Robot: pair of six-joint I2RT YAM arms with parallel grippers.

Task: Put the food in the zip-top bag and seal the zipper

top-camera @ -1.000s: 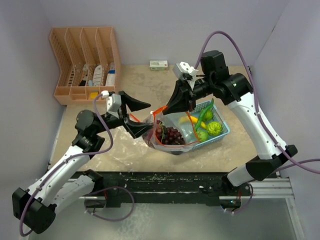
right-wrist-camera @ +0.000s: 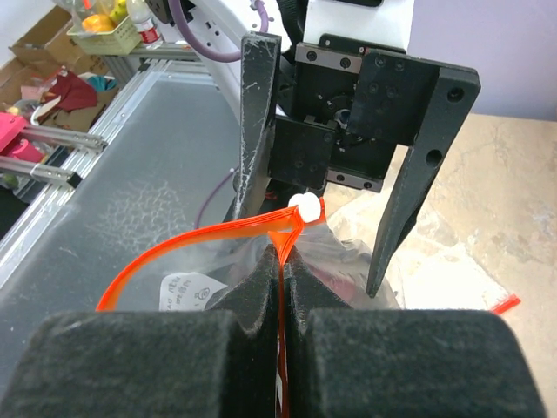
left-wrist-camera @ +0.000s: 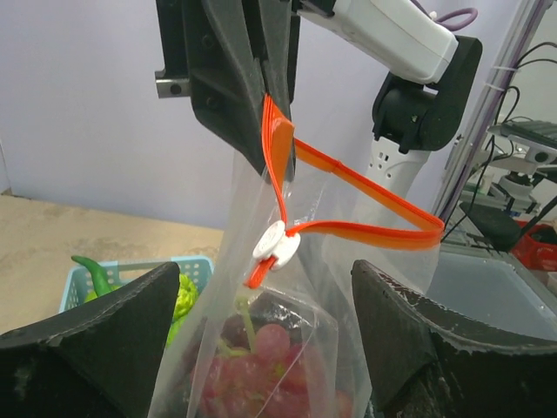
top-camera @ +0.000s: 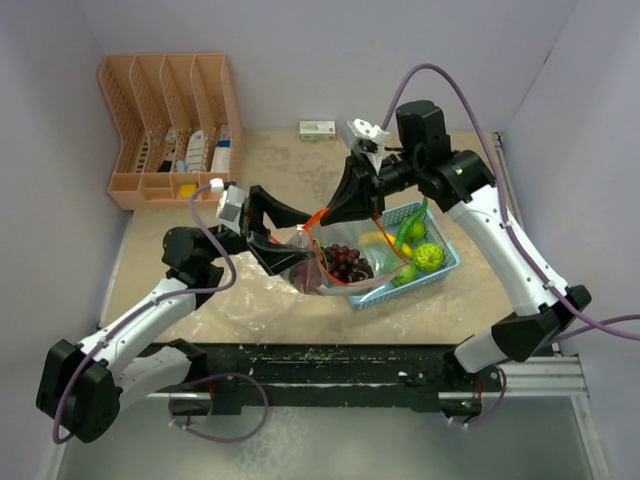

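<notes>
A clear zip top bag with an orange zip edge gapes open, red grapes inside it. My right gripper is shut on the bag's orange edge and holds it up. The white zip slider sits on the orange strip close to that gripper, at one end of the opening. Around the slider's end of the bag, my left gripper stands part open, one finger on each side. In the left wrist view its fingers are apart, with the bag between them and the slider a little beyond.
Behind the bag, a light blue basket holds several green and yellow pieces of produce. An orange divided rack stands at the back left, with a small box at the back. Another clear bag lies flat on the table.
My left gripper has moved right toward the slider's end of the bag, still apart. The right gripper has shifted slightly left, keeping the bag's edge, and the opening has swung a little.
</notes>
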